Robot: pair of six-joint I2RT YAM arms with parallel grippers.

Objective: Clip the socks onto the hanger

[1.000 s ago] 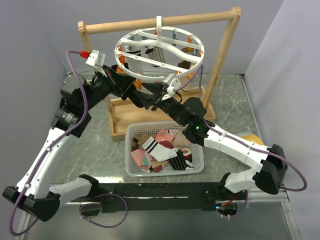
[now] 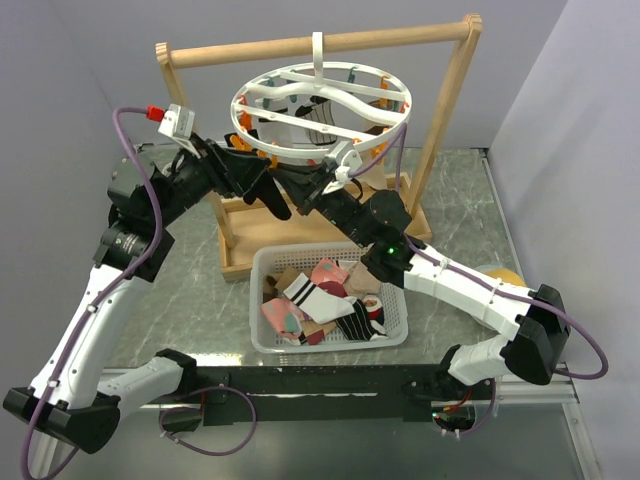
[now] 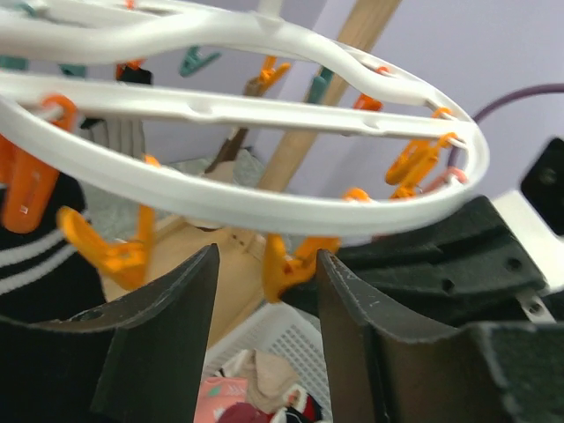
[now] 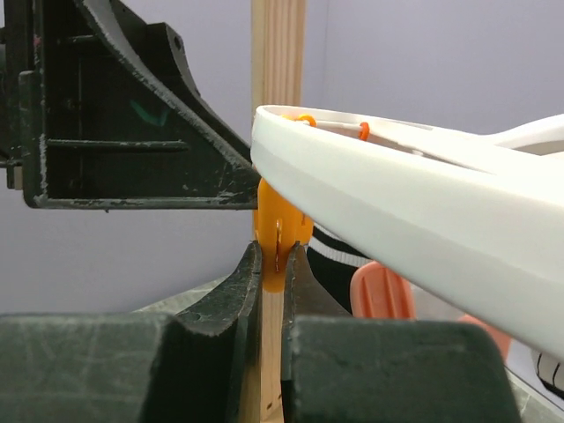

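The white round hanger (image 2: 320, 150) hangs from a wooden bar with clips and several socks. My right gripper is shut on an orange clip (image 4: 280, 216) at the hanger's front rim. My left gripper stands open just under that rim, close to the clip and to the right gripper's fingers. A dark sock (image 2: 276, 198) dangles below the left gripper in the top view; whether it is in a clip I cannot tell. More orange clips (image 3: 123, 256) sit along the rim, with a black striped sock behind them.
A white basket (image 2: 258, 310) of loose socks stands on the table below the hanger. The wooden stand (image 2: 450, 90) frames the work area. Bare table (image 2: 160, 310) lies to the left of the basket, and a yellow item sits at the right.
The right fingers have closed on the clip since a second ago. The left arm has shifted slightly left and toward the front, and the hanger has moved a little.
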